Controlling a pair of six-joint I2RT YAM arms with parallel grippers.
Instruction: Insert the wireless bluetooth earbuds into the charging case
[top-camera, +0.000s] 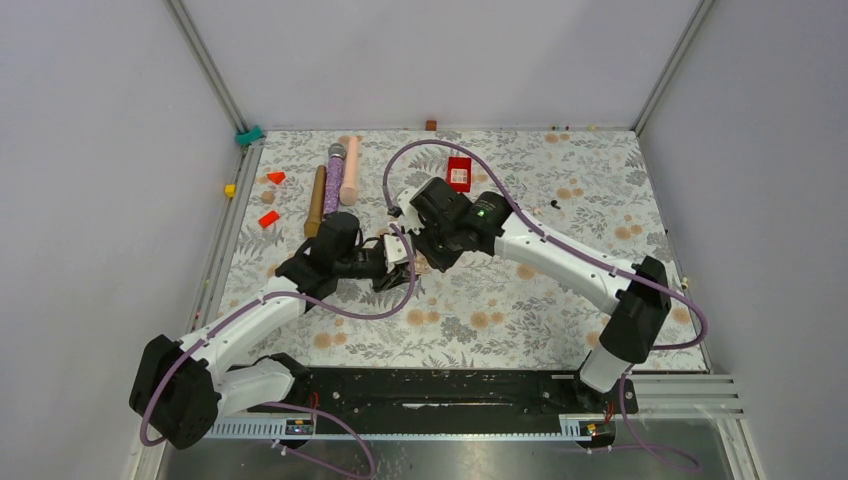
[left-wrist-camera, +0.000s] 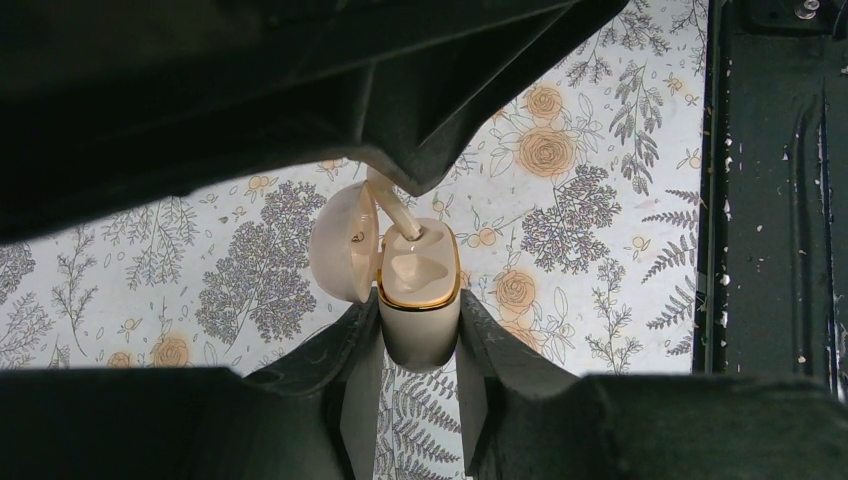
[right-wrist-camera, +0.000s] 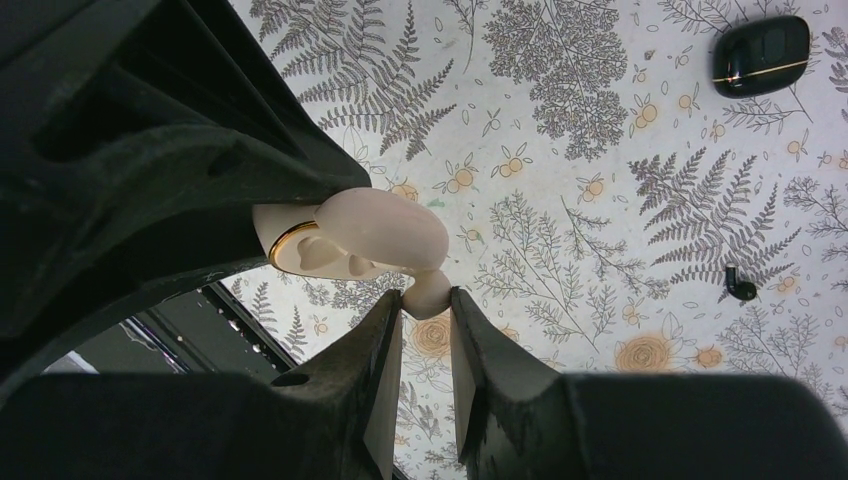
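The cream charging case (left-wrist-camera: 420, 330) is held upright in my left gripper, shut on its body, with its lid (left-wrist-camera: 340, 245) swung open to the side and the moulded wells facing up. My right gripper is shut on a cream earbud, whose stem reaches to the case opening; in the left wrist view the stem (left-wrist-camera: 400, 210) points down into a well. The bud's head is hidden there behind the right gripper. In the top view both grippers meet near the middle of the table.
A black case (right-wrist-camera: 760, 55) and black earbud (right-wrist-camera: 740, 287) lie on the patterned table. A red box (top-camera: 459, 175) sits behind the arms; rollers (top-camera: 350, 170) and small blocks (top-camera: 269, 218) lie at the left. The front right of the table is clear.
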